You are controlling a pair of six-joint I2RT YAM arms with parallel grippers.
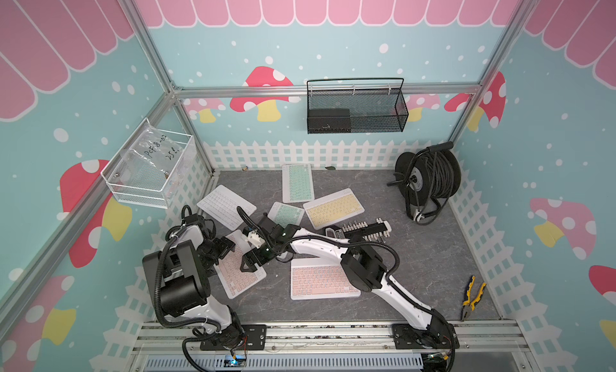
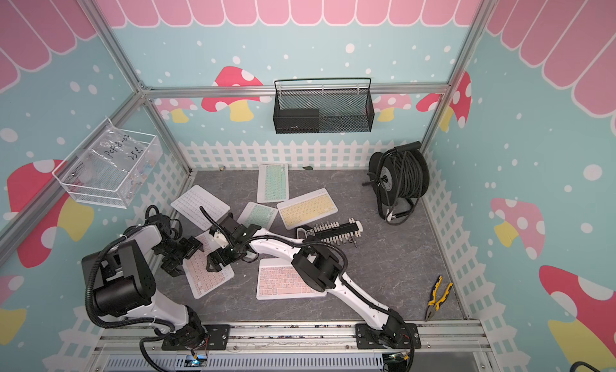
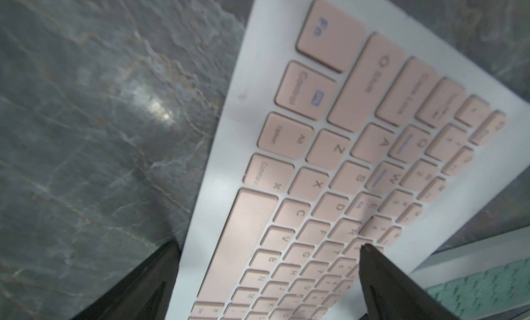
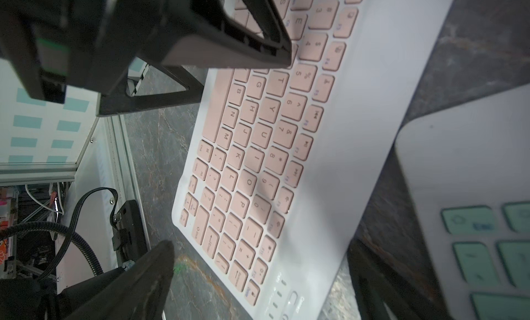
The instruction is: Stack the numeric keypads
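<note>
A white keyboard with pink keys [image 1: 238, 277] lies flat on the grey floor at left front. My left gripper is open, one fingertip over that keyboard's keys and the other just off its long edge, near one end. Towards the other end, my right gripper stands open too, with its fingers straddling the same keyboard. Neither is closed on it. A keyboard with green keys [image 1: 286, 215] lies just beyond my right gripper, partly hidden by that arm. Another pink-keyed keyboard [image 1: 317, 285] lies at front centre, its right end under my right arm.
Behind lie an all-white keyboard [image 1: 226, 206], a green-keyed one [image 1: 297, 182] and a yellow-keyed one [image 1: 333, 208]. A black-and-white strip [image 1: 372, 230] lies by my right arm. A cable reel [image 1: 426, 179] and yellow pliers [image 1: 473, 298] are at right; floor between is clear.
</note>
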